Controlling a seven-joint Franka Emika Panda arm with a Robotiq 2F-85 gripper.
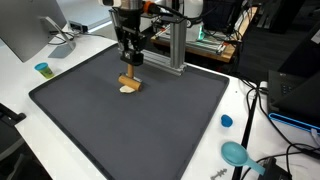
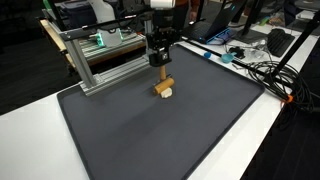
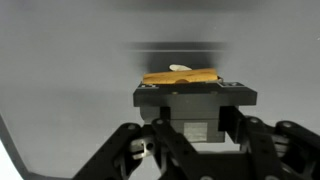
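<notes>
A wooden mallet-like piece stands on the dark mat, its round head low and its handle pointing up into my gripper. The gripper's fingers surround the handle's upper end in both exterior views. How tightly they stand around it is hidden. In the wrist view, the wooden head shows just beyond the dark fingertips. Beside and partly under the head lies a small white piece, also glimpsed as a white sliver in the wrist view.
Much of the dark mat is bare. A teal-green cup sits off its left edge. A blue cup and a light-blue scoop are off to the right. A pale rail stands behind the work spot.
</notes>
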